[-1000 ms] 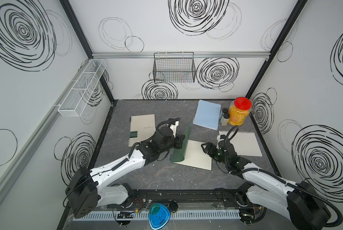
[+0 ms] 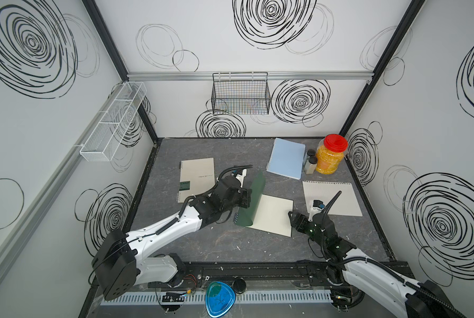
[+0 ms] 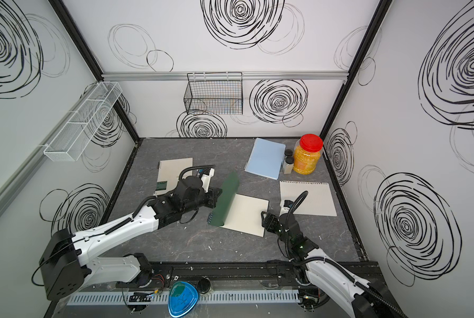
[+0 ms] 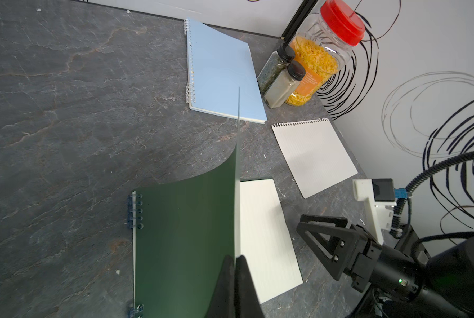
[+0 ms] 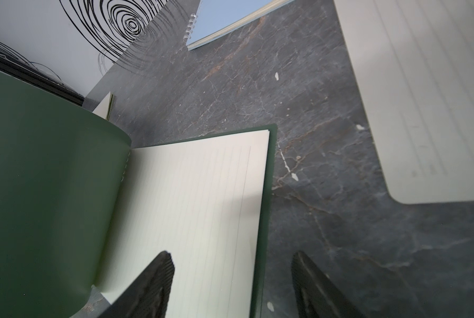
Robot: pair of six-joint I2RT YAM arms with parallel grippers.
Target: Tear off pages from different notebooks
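Note:
A green notebook lies in the middle of the table, its green cover [image 4: 186,228] raised and curved, its lined white page [image 5: 194,201] bare. My left gripper is shut on the free edge of that cover, holding it up from the spiral side. At the page's right edge my right gripper stands open, nothing between its fingers; in the right wrist view the page's right edge runs between and beyond them. A beige notebook [image 2: 197,175] lies at the left, and a blue spiral notebook [image 2: 286,158] at the back.
On the right lies a loose-looking lined white sheet or pad [image 2: 335,198] with a perforated top edge. A red-lidded jar [image 2: 330,154] and two small shakers [image 2: 310,164] stand at the back right. The table's front strip holds a blue dish and a small black round object.
My right gripper has drawn back to the right, from over the page to its right edge. The left gripper and the raised cover have barely shifted.

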